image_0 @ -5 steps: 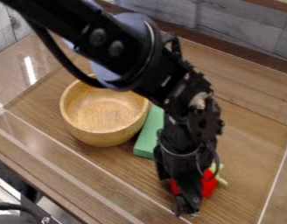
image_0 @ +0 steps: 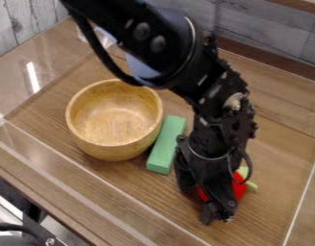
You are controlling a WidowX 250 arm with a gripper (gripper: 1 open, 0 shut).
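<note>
My black gripper (image_0: 204,183) reaches down over the front right of the wooden table, over a red object (image_0: 222,188) with a pale green part behind it. The fingers largely cover the red object, and I cannot tell whether they are shut on it. A green block (image_0: 167,144) lies just left of the gripper. A wooden bowl (image_0: 111,117) sits to the left of the block.
The table's left and back are mostly clear (image_0: 58,72), as is the right side beyond the gripper. A grey wood-plank wall with brown edging runs along the back.
The arm and gripper have shifted slightly up and back in the view, uncovering more of the green block. The red object appears a little higher in the view.
</note>
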